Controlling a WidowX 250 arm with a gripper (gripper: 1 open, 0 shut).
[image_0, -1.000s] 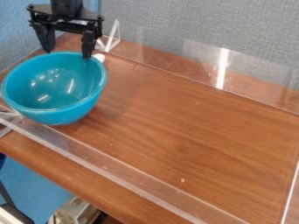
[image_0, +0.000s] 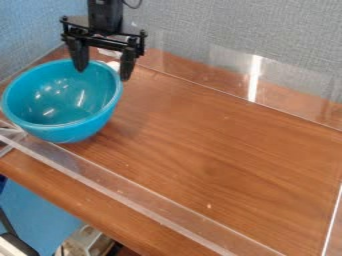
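A black gripper (image_0: 103, 62) is at the top left of the camera view, its two fingers pointing down and spread open above the back rim of a teal bowl (image_0: 62, 100). Nothing shows between the fingers. The bowl looks empty and rests at the left side of the wooden table. A small white object behind the gripper, by the bowl's back right, is mostly hidden.
Clear low edging runs along the table's back and front, with white brackets at the left. The middle and right of the table are clear. A grey textured wall stands behind.
The gripper has shifted to the right over the last second, from above the bowl's back left toward its back right. The bowl has not visibly moved.
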